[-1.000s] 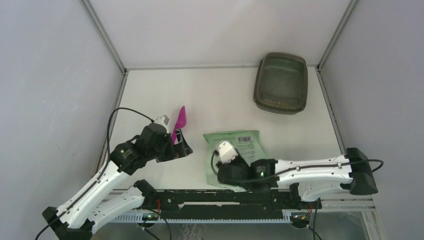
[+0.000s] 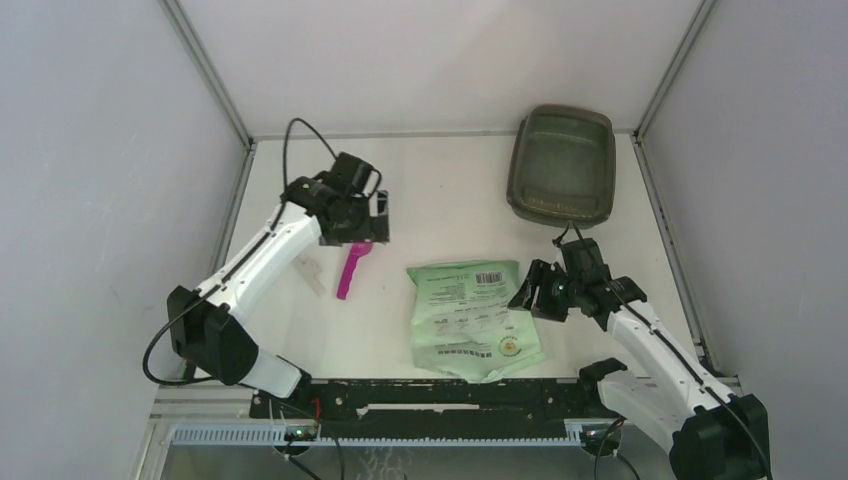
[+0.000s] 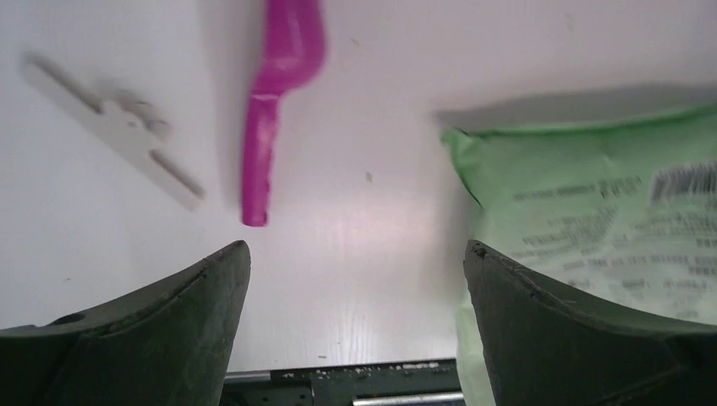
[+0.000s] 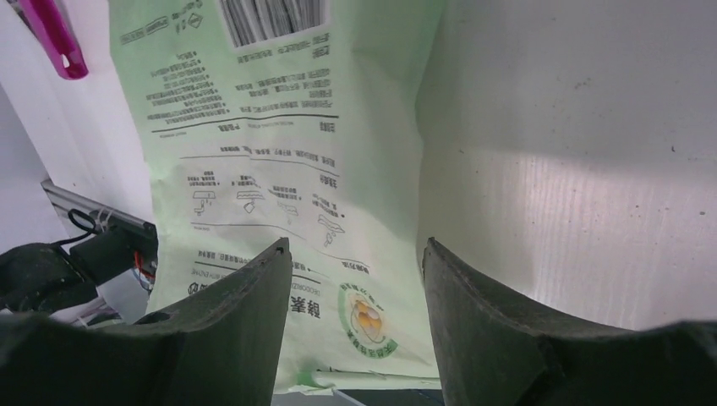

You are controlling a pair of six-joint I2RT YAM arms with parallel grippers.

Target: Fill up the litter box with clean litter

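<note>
The pale green litter bag (image 2: pixel 462 320) lies flat at the front middle of the table, printed side up. An olive-brown litter box (image 2: pixel 562 165) stands at the back right; its floor looks bare. My right gripper is above the bag's right side, fingers open, nothing between them. A magenta scoop (image 3: pixel 260 144) rests on the table left of the bag. Close to the scoop's far end in the top view, my left gripper (image 2: pixel 368 240) is raised above the table. It stands open and empty, its fingertips (image 3: pixel 486 262) apart.
A small pale flat piece (image 3: pixel 127 144) lies left of the scoop. A dark rail (image 2: pixel 420 410) runs along the front edge. White walls bound both sides and the back. The table's back middle is clear.
My left gripper has moved farther back, over the scoop's far end. My right gripper has swung from over the bag to its right side.
</note>
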